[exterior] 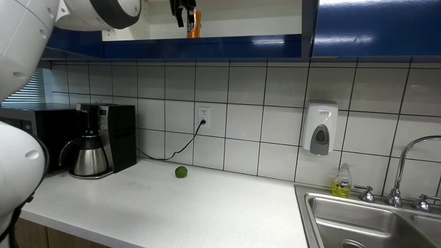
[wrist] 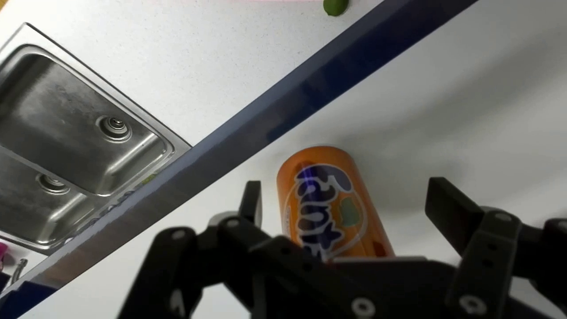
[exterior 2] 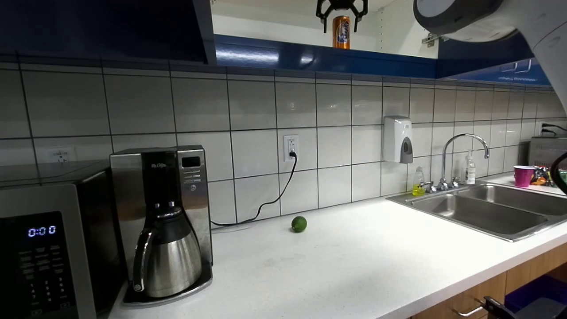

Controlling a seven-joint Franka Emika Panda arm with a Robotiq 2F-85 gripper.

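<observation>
An orange Fanta can (exterior 2: 341, 33) stands upright on the cabinet shelf, close behind the blue front edge. My gripper (exterior 2: 342, 26) is open above it, one finger on each side. Gaps show between the can and both fingers in the second exterior view. From the wrist, the can (wrist: 329, 207) appears between the spread fingers of my gripper, nearer the left one, and its lower part in the picture is covered by the gripper body. In the first exterior view the dark fingers (exterior: 177, 16) partly cover the can (exterior: 196, 25).
A blue cabinet edge (wrist: 289, 109) runs along the shelf front. Below, a green lime (exterior: 181, 172) lies on the mostly clear counter (exterior: 198, 206). The coffee maker (exterior 2: 162, 212) and microwave (exterior 2: 48, 239) stand at one end, the sink (exterior 2: 478, 207) at the other.
</observation>
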